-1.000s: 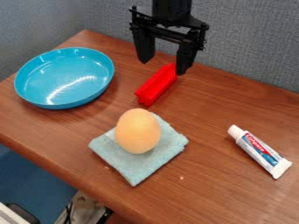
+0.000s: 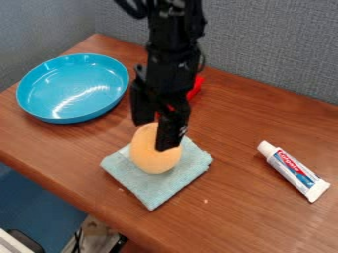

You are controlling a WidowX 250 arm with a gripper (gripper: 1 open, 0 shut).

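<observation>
My black gripper (image 2: 164, 128) reaches down from the top centre, its lower fingers at the upper part of an orange ball-like object (image 2: 153, 155), which rests on a folded light-blue cloth (image 2: 138, 186). Whether the fingers are closed on it cannot be told. A red object (image 2: 195, 86) is mostly hidden behind the arm. A blue plate (image 2: 50, 89) lies at the left, and a toothpaste tube (image 2: 294, 171) lies at the right.
The wooden table (image 2: 259, 120) is clear at the back right and front right. A grey panelled wall stands behind it, and the table's front-left edge drops to a blue floor.
The gripper has moved down and forward from over the red object to the orange object on the cloth, now covering much of the red one.
</observation>
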